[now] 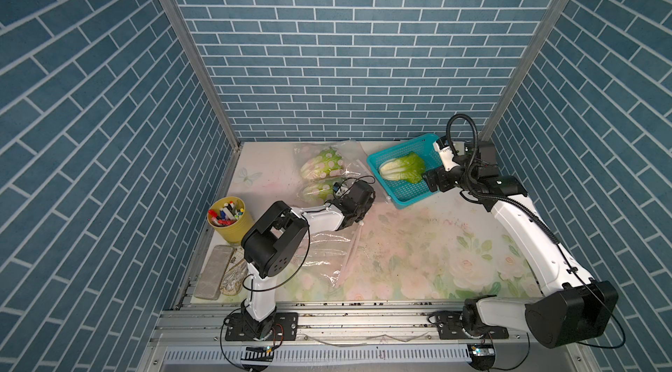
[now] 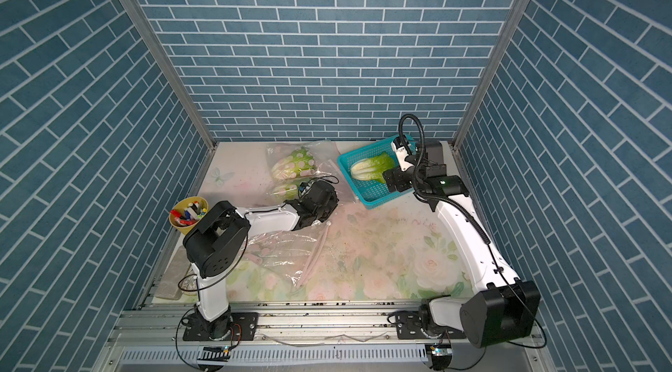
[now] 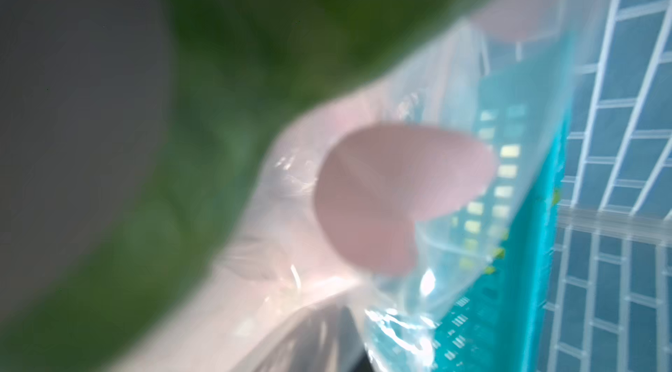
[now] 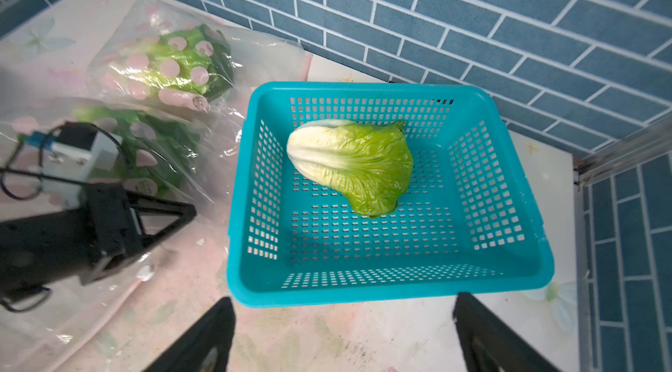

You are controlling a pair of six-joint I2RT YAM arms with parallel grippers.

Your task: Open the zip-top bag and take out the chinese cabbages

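One Chinese cabbage point(image 4: 357, 158) lies loose in the teal basket point(image 4: 392, 295). To the left, two clear bags with pink dots hold cabbages: a far bagged cabbage point(image 4: 182, 67) and a nearer bagged cabbage point(image 4: 157, 134), partly covered by my left arm. My left gripper is shut beside the nearer bag, close to the basket; whether a film of plastic lies between its tips is unclear. In the left wrist view, blurred green leaf and a clear bag point(image 3: 392, 197) fill the near field. My right gripper is open above the basket's front rim, empty.
An empty-looking clear bag point(image 1: 322, 256) lies flat in front of the left arm. A yellow cup point(image 1: 231, 218) of markers and a grey box point(image 1: 213, 272) stand at the left edge. The table's front right point(image 1: 434, 253) is clear.
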